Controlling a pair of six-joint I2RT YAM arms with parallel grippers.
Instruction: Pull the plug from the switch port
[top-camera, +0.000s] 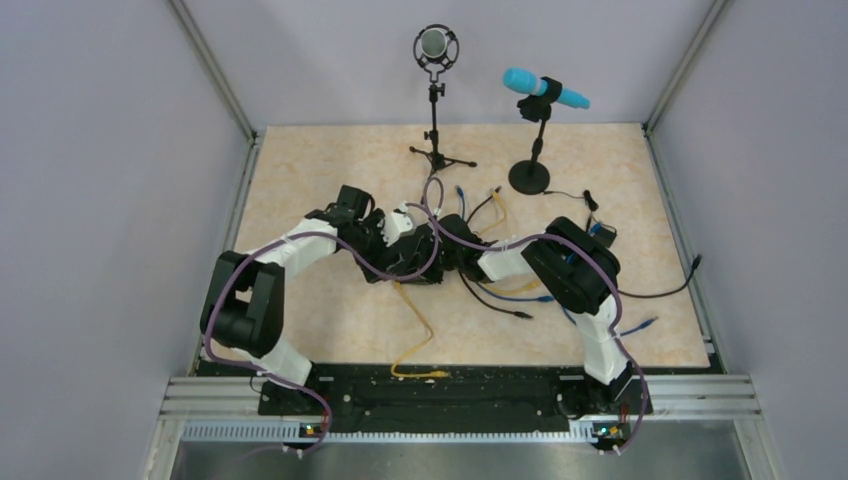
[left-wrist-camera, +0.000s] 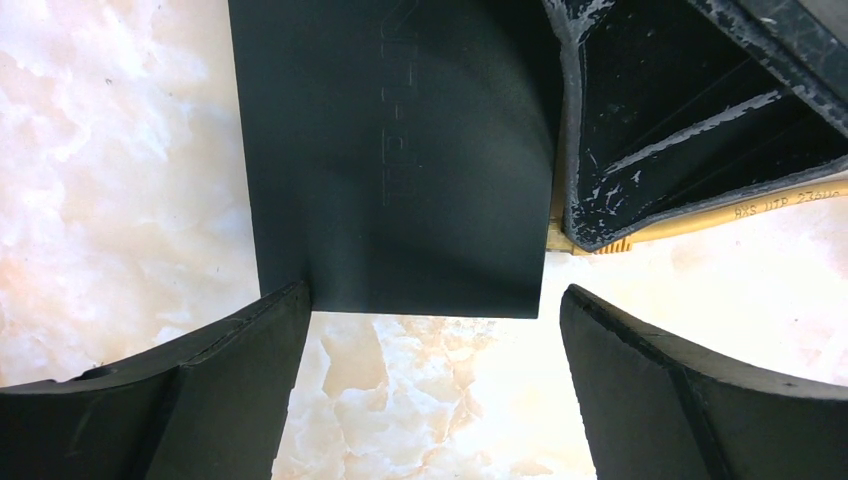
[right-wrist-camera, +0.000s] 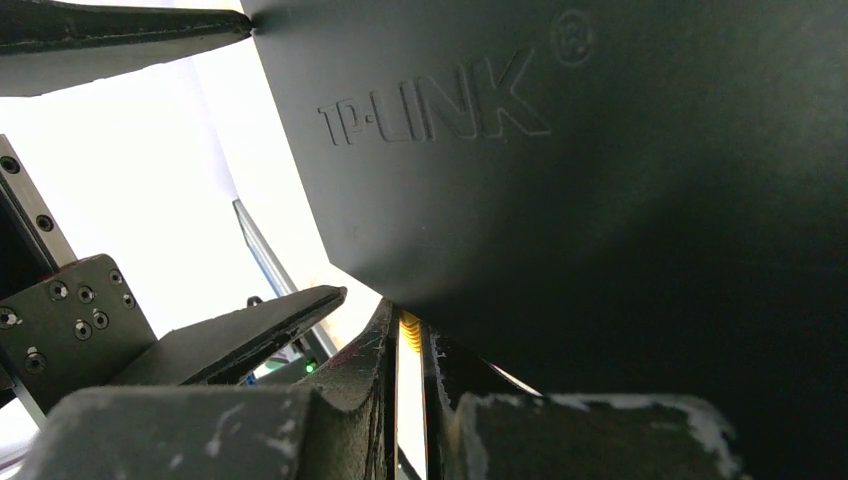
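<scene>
A black TP-LINK switch (right-wrist-camera: 600, 180) lies between the two arms, mostly hidden in the top view. A yellow cable (left-wrist-camera: 730, 207) runs from its side; the plug (right-wrist-camera: 408, 330) shows as yellow ribbing between my right gripper's (right-wrist-camera: 410, 330) fingers, which are close together at the switch's edge. Whether they grip it is unclear. My left gripper is open over the end of the switch (left-wrist-camera: 395, 160), fingertips at either side of its near edge.
Loose black, blue and yellow cables (top-camera: 515, 312) lie to the right. Two microphones on stands (top-camera: 434, 130) (top-camera: 530, 175) stand at the back. The table's left rear (top-camera: 300, 160) is clear.
</scene>
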